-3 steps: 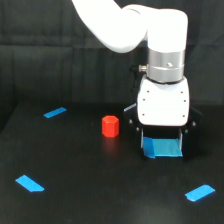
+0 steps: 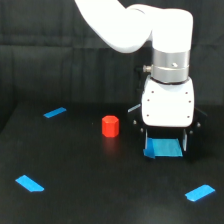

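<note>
My gripper (image 2: 164, 143) points straight down at the right of the camera view, its white hand just above a blue object (image 2: 166, 147). The dark fingers are hard to make out against the black background. They seem to stand at the left and right sides of the blue object, but whether they touch it does not show. A brighter blue patch shows at the object's lower left. To the left, clear of the gripper, a small red block (image 2: 110, 126) with a roughly hexagonal outline rests on the black table.
Blue tape marks lie flat on the black table (image 2: 95, 185): one tape mark (image 2: 55, 112) at the back left, another tape mark (image 2: 29, 183) at the front left, and a third tape mark (image 2: 200, 192) at the front right. The middle and front are otherwise bare.
My gripper has shifted slightly to the right and a little lower in the view. The blue object looks almost unmoved, and the red block is where it was.
</note>
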